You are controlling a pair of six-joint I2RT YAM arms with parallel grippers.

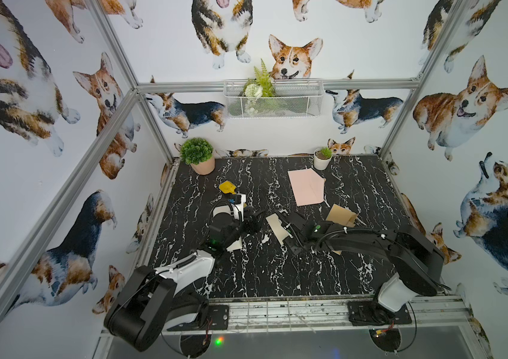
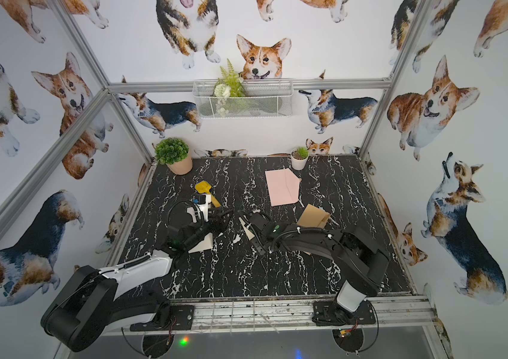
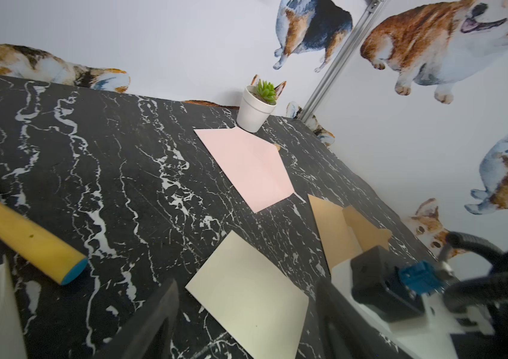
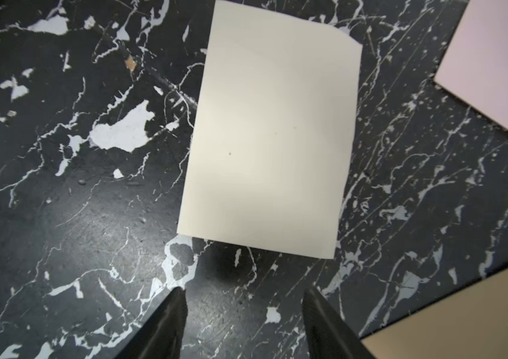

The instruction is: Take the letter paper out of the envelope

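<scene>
A cream sheet of letter paper (image 4: 271, 131) lies flat and bare on the dark marbled table, between the two grippers. The brown envelope (image 3: 334, 230), its flap folded open, is to the right, partly hidden by the right arm in the top views. Above the table near the sheet's lower edge, my right gripper has its fingers apart with nothing between them. My left gripper is open and empty, pointing toward the sheet from the left. Whether anything is inside the brown envelope cannot be told.
A pink envelope (image 1: 306, 186) lies at the back, before a small white potted plant (image 1: 322, 158). White paper (image 2: 204, 244) is partly under the left arm, near a yellow-handled tool (image 3: 29, 236). A larger green plant (image 1: 198, 156) stands back left. Bare table shows between these things.
</scene>
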